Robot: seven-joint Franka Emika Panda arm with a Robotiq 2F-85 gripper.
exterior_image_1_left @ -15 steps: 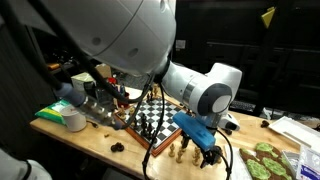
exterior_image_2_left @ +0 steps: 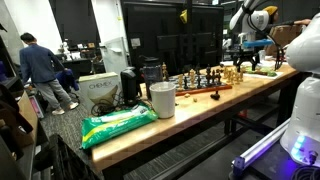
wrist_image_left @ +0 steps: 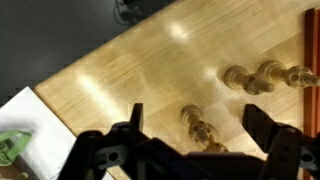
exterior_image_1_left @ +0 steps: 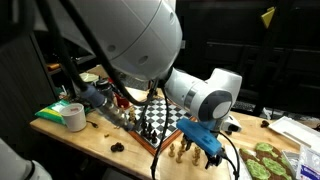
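My gripper stands open above the wooden tabletop, its two black fingers wide apart in the wrist view. A tan wooden chess piece (wrist_image_left: 198, 127) shows in the gap between the fingertips, its lower part running toward the bottom of the picture. Contact with the fingers is not visible. Two more tan pieces (wrist_image_left: 250, 81) are close together up and to the right, near the reddish board edge (wrist_image_left: 312, 70). In exterior view 1 the chessboard (exterior_image_1_left: 158, 117) carries dark pieces and is partly covered by my arm.
A white tray (wrist_image_left: 42, 125) with green contents is at the wrist view's left. Beside the arm is a green-patched tray (exterior_image_1_left: 266, 160). The white mug (exterior_image_1_left: 73, 117) and green bag (exterior_image_2_left: 118, 124) occupy the table's other end. Bare tabletop runs along the front edge.
My arm has shifted slightly to the right and lower in exterior view 1, covering more of the chessboard. The pieces on the table show no clear movement.
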